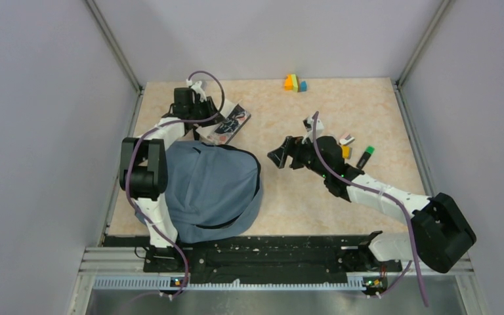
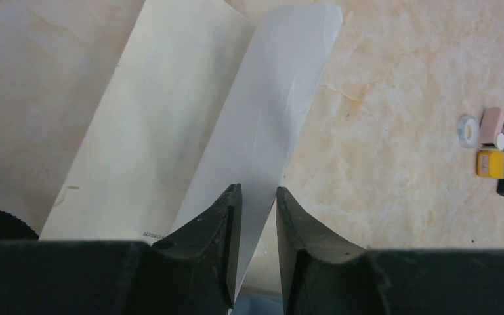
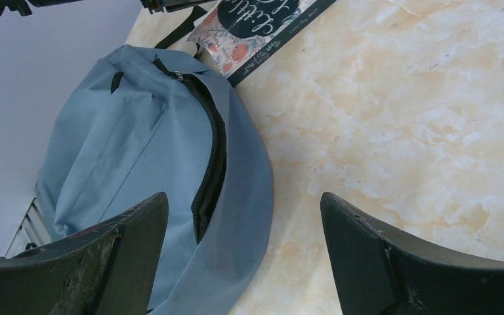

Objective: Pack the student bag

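A blue-grey student bag (image 1: 210, 184) lies at the front left of the table, its black-zipped mouth (image 3: 213, 151) facing right. Behind it a book (image 1: 235, 123) with a dark floral cover is spread with a pale inner side (image 2: 151, 118) showing. My left gripper is over the book, its fingers partly open, and the edge of the raised white cover or page (image 2: 269, 92) runs between the fingers; whether they touch it I cannot tell. My right gripper hovers empty and wide open to the right of the bag.
Colored blocks (image 1: 293, 83) stand at the back edge. On the right lie a green-capped black marker (image 1: 365, 157), a pink-and-white item (image 2: 493, 126), a yellow item (image 2: 492, 164) and a pale ring (image 2: 468, 130). The table's middle is clear.
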